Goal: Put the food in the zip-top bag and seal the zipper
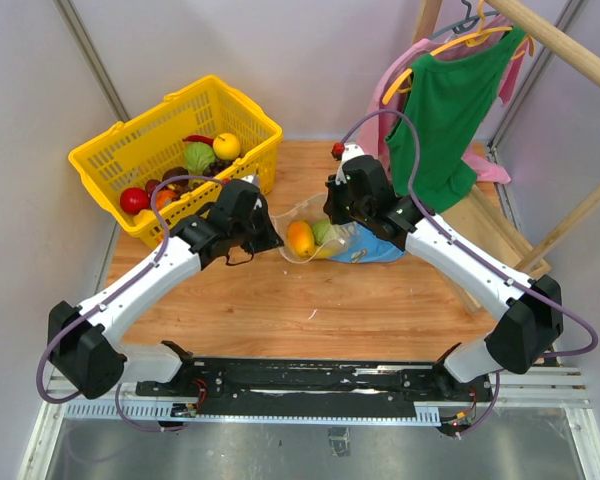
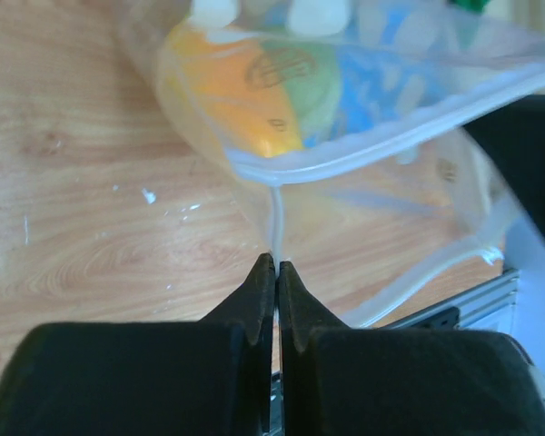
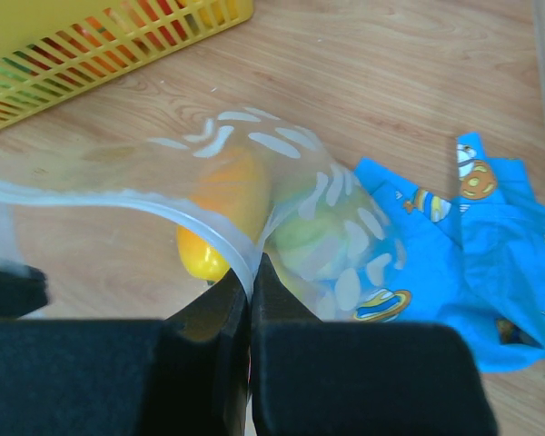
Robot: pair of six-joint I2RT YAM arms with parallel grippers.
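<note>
A clear zip top bag (image 1: 310, 250) holds an orange-yellow mango (image 3: 227, 209) and a pale green item (image 1: 323, 232), with a yellow piece beneath. My left gripper is shut on the bag's white zipper strip at its left side; the strip runs down to the fingertips. My right gripper is shut on the bag's upper edge, where the white zipper band comes down between its fingers. The bag's mouth hangs open between the two grippers.
A yellow basket (image 1: 110, 170) of produce stands at the back left. Blue cloth (image 3: 500, 272) lies beside the bag. Green and pink garments (image 1: 445, 120) hang on a wooden rack at the right. Bare table (image 1: 280, 320) lies in front.
</note>
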